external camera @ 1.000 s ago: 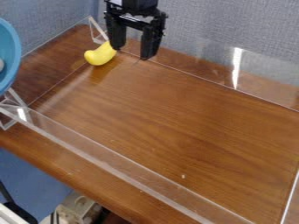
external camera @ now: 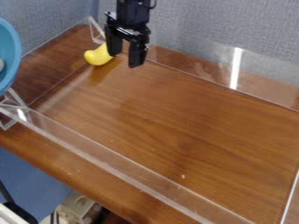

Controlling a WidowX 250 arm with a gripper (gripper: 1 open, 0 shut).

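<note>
My black gripper [external camera: 125, 49] hangs over the back left of the wooden table, open, its two fingers pointing down. A yellow curved object [external camera: 97, 55], perhaps a banana, lies on the table just left of the fingers, partly behind the nearer left finger. I cannot tell whether they touch.
A blue round object [external camera: 6, 48] stands at the left edge by a clear plastic stand. A clear rim [external camera: 122, 164] runs along the table's front, and grey walls [external camera: 222, 35] stand behind. The middle and right of the wooden surface [external camera: 198, 131] are clear.
The gripper has moved a little left and down toward the yellow object, and its fingers now appear turned and closer together in the view. The yellow object has not visibly moved.
</note>
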